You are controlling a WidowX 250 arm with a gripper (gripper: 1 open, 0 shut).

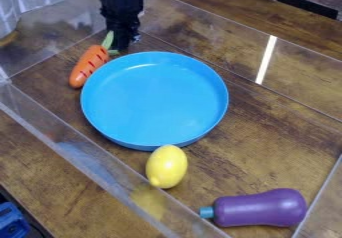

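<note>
My black gripper (120, 34) is at the top of the view, low over the green top of an orange toy carrot (88, 66), behind a blue plate (154, 104). Its fingertips are dark and small, so whether it is shut, or on the carrot's top, I cannot tell. The carrot lies at the plate's upper left. A yellow lemon (166, 167) lies in front of the plate, and a purple eggplant (261, 208) at the lower right.
Clear plastic walls border the wooden surface. A blue object (8, 222) is at the lower left corner. The wooden surface (274, 112) right of the plate is clear.
</note>
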